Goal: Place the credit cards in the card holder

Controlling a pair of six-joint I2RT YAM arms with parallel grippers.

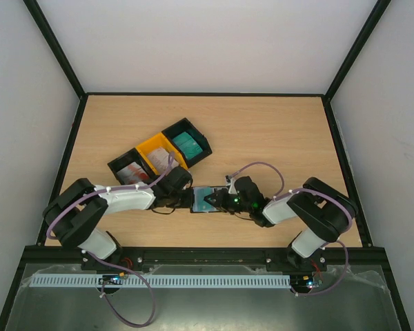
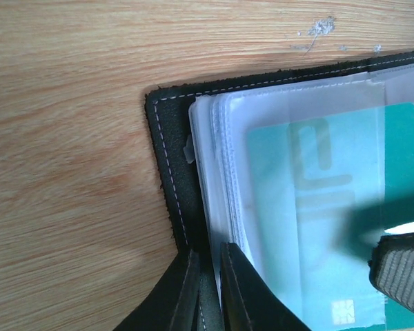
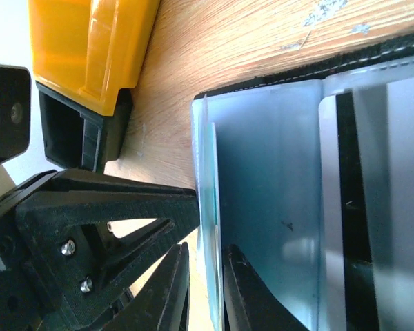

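The open black card holder [image 2: 179, 172] lies at the table's front middle with clear plastic sleeves, a teal card [image 2: 331, 207] showing in one. My left gripper is at the holder's left edge, shut on the sleeves' edge. In the right wrist view an upright sleeve [image 3: 208, 165] with a thin card edge stands between the fingertips of my right gripper, which is part open, its fingers around that sleeve. In the top view both grippers meet over the holder from opposite sides.
Black and yellow boxes [image 1: 156, 145] with cards stand behind and left of the holder; the green cards [image 1: 188, 145] are in the right one. The table's back and right areas are clear.
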